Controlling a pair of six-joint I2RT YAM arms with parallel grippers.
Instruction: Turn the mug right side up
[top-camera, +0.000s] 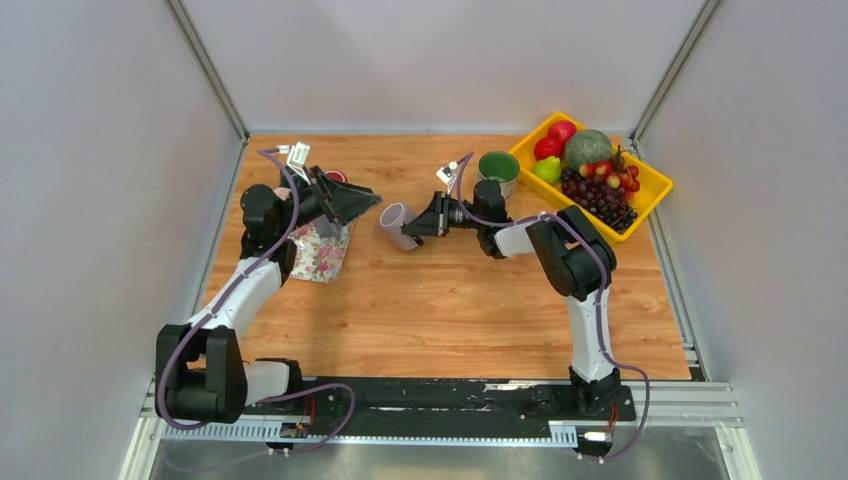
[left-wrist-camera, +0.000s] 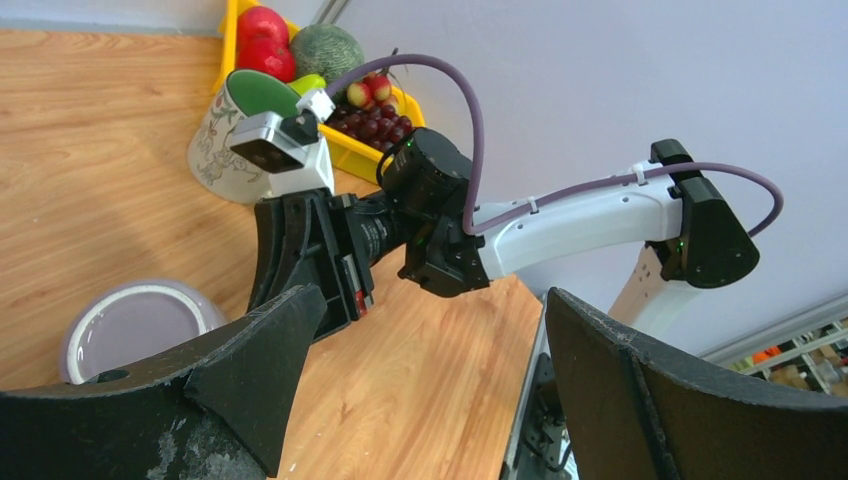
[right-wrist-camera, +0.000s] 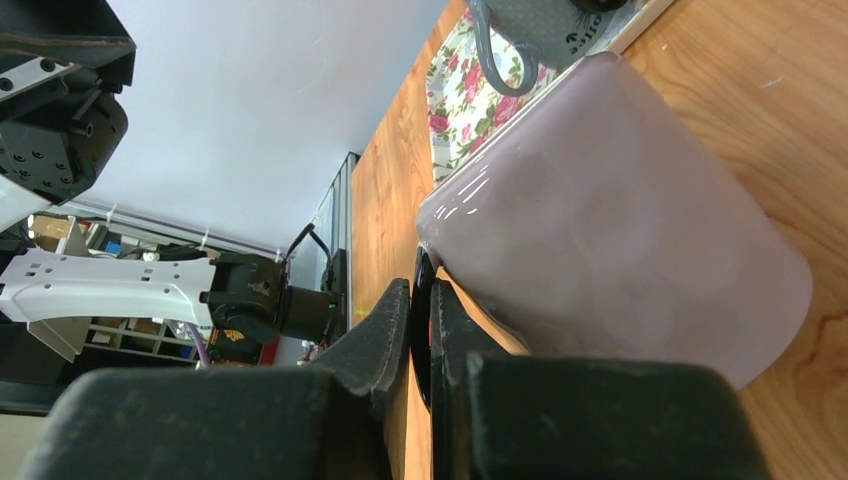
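The pale lilac mug (top-camera: 396, 226) leans at a slant near the table's middle, its white-ringed round end (left-wrist-camera: 140, 325) facing up and left. I cannot tell whether it touches the table. My right gripper (top-camera: 410, 230) is shut on its black handle, and the mug's smooth side (right-wrist-camera: 620, 230) fills much of the right wrist view. To the mug's left, in the top view, the left gripper (top-camera: 372, 205) is held up in the air. Its fingers (left-wrist-camera: 215, 375) are wide apart with nothing between them.
A floral tray (top-camera: 322, 262) with a grey mug (right-wrist-camera: 545, 30) lies under the left arm. At the back right stand a green-lined cup (top-camera: 498, 167) and a yellow basket (top-camera: 655, 190) of fruit. The front half of the table is bare.
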